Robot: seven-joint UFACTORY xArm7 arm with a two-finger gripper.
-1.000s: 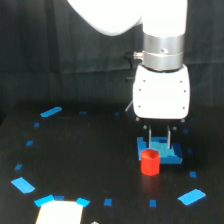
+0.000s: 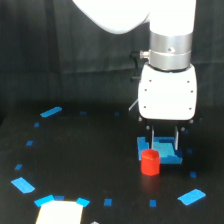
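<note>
A red cylinder (image 2: 150, 162) stands upright on the black table, just in front of a small blue tray (image 2: 172, 158) and hiding part of its near side. Above the tray, my gripper (image 2: 164, 138) points down with its fingers spread apart. It is open, and no object shows held between its fingertips. The cylinder is lower in the view and slightly left of the gripper; whether the fingertips reach into the tray is unclear.
Blue tape strips mark the black surface, among them one at the left (image 2: 22, 185) and one at the right (image 2: 191, 197). A pale object (image 2: 60, 212) is cut off at the bottom edge. The table's left and middle are otherwise bare.
My gripper has shifted a little to the right and slightly lower in the view. The red cylinder and the blue tray have stayed where they were.
</note>
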